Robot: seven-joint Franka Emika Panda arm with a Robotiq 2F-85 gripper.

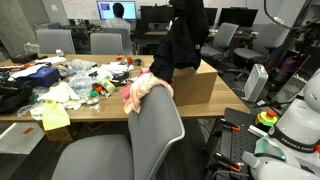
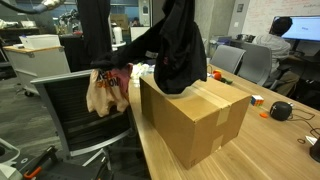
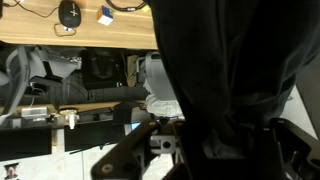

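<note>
A large black cloth, perhaps a garment, hangs in the air (image 1: pixel 182 42); its lower end is in front of and above the cardboard box (image 1: pixel 198 93). In exterior view 2 the black cloth (image 2: pixel 181 55) overlaps the box (image 2: pixel 195 122), and one long part trails left towards the chair. My gripper shows at the bottom of the wrist view, shut on the cloth, which hides much of its fingertips. In both exterior views the gripper lies out of frame. A pink cloth (image 1: pixel 146 88) drapes over the grey chair's back (image 1: pixel 157 127).
The long table carries clutter on the left, including several garments and bags (image 1: pixel 62 92). A yellow cloth (image 1: pixel 55 115) hangs off its front edge. In exterior view 2 the table (image 2: pixel 262 150) is mostly bare right of the box; a small round black object (image 2: pixel 283 111) lies further right.
</note>
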